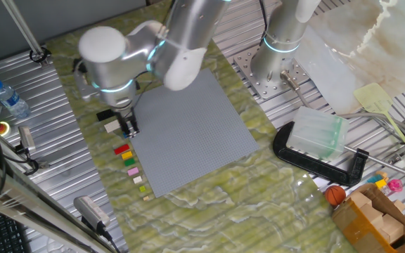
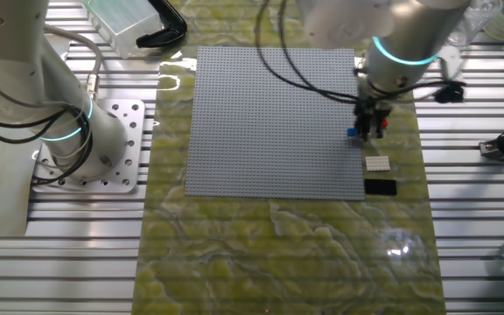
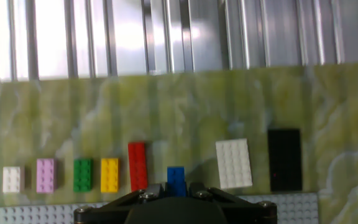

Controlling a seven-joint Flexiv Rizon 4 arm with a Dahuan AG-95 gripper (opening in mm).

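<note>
My gripper (image 1: 131, 131) is at the left edge of the grey baseplate (image 1: 192, 130), seen in exterior view 1. It is shut on a blue brick (image 3: 176, 180), which sticks out between the fingers in the wrist view. Exterior view 2 shows that blue brick (image 2: 352, 133) over the plate's margin; whether it touches the plate I cannot tell. Beside the plate lie a red brick (image 3: 138, 166), a yellow brick (image 3: 109, 175), a green brick (image 3: 82, 175), a pink brick (image 3: 45, 175) and a white brick (image 3: 12, 179). A larger white brick (image 3: 234, 163) and a black brick (image 3: 285, 160) lie on the other side.
The baseplate's studs look bare. Away to the right stand a black clamp (image 1: 315, 165), a clear plastic box (image 1: 318, 132) and a cardboard box (image 1: 371, 223). A water bottle (image 1: 10, 98) is at the far left.
</note>
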